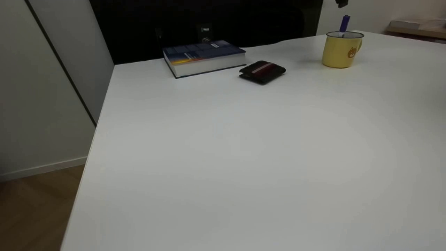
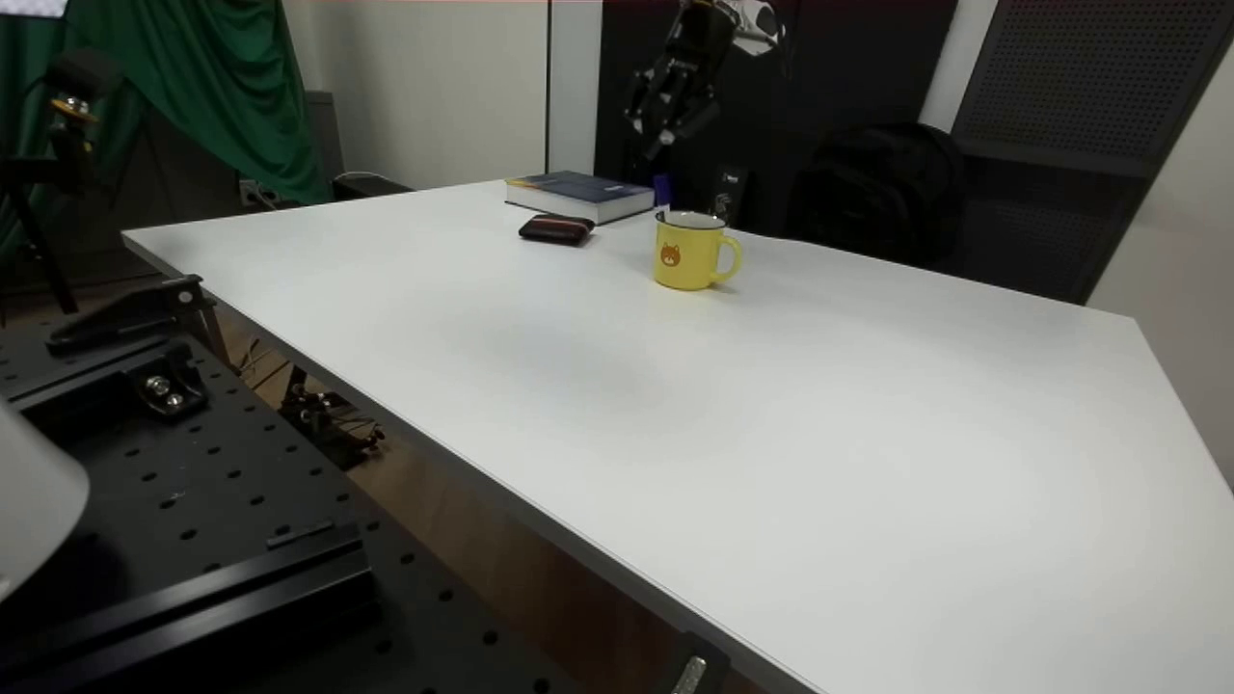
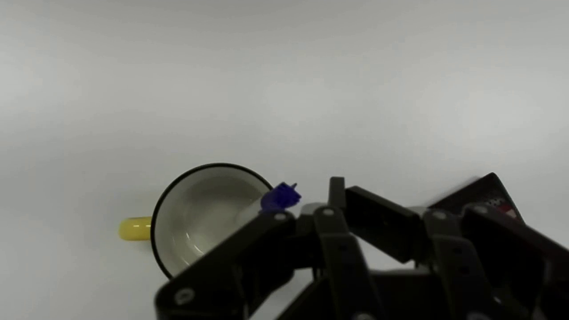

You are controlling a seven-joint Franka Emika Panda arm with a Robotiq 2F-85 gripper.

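A yellow mug with a dark rim and a bear print stands upright on the white table. Inside it leans a marker, its blue cap sticking up past the rim; the wrist view also shows this cap at the mug's right edge. Above the mug is my gripper, a visible gap separating it from the cap. In the wrist view the gripper has its fingertips close together, shut, and nothing shows between them. Only its lowest tip enters exterior view 1.
A black wallet with a red stripe lies beside the mug, and behind it a thick blue book lies flat near the table's back edge. Most of the white table is bare.
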